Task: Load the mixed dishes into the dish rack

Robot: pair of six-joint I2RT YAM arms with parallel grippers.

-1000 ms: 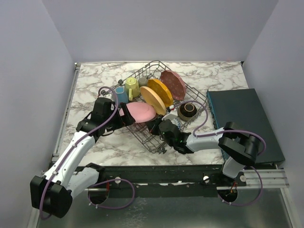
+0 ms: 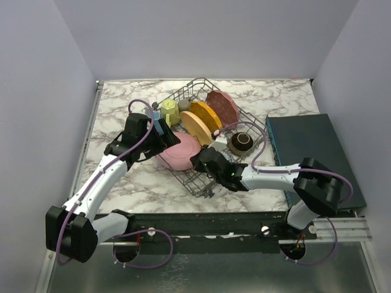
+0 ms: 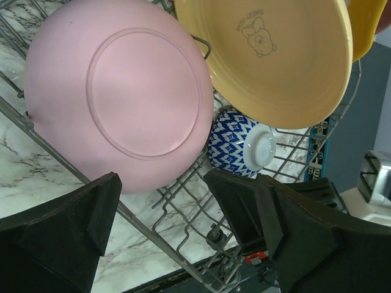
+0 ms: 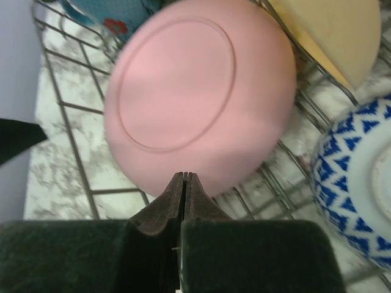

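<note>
A pink plate lies tilted in the wire rack. My left gripper hangs open above it, nothing between its fingers. My right gripper is shut and empty at the plate's near edge, beside a blue-white bowl. Behind stand a cream plate, a yellow plate and a red plate. A blue mug and a green mug are at the rack's left, a dark bowl at its right.
A dark board fills the table's right side. Bare marble shows left of and behind the rack.
My left gripper has moved up and back from over the pink plate, which now sits lower and further forward in the rack. My right gripper has shifted slightly.
</note>
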